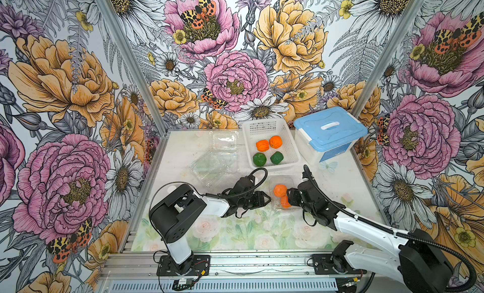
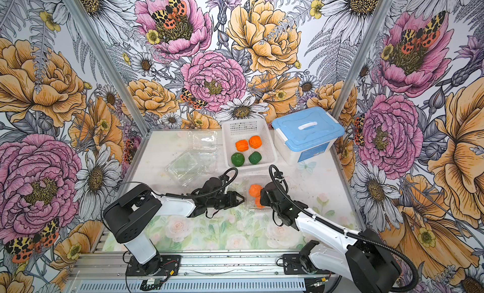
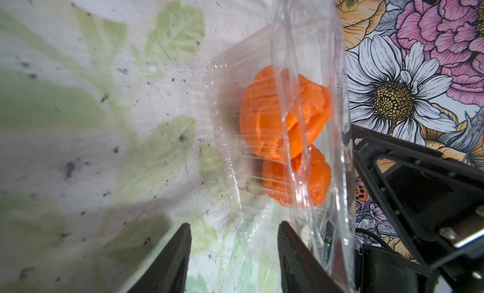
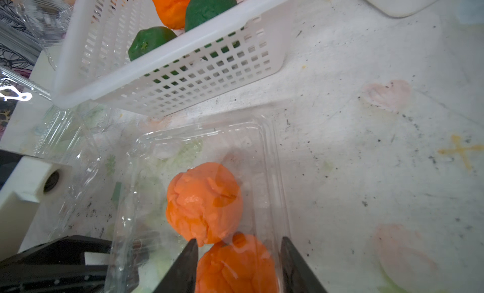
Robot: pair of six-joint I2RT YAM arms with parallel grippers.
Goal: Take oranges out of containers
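Two orange fruits, the upper orange (image 4: 204,202) and the lower orange (image 4: 237,265), lie together in a clear plastic container (image 4: 277,192) on the table. My right gripper reaches down from the right and is shut on the container's clear plastic, by the lower orange. Reflections on the clear plastic blur where they touch. To the container's left, my left gripper is low over the table, its fingers apart with nothing between them. In the left wrist view the container's clear wall (image 3: 290,121) stands in front of both oranges.
Behind the container stands a white basket (image 1: 295,149) holding two oranges (image 1: 275,141) and two green fruits (image 1: 259,159). A blue-lidded box (image 1: 330,125) is at the back right. Empty clear containers (image 1: 211,167) lie at the left. Bare table lies in front.
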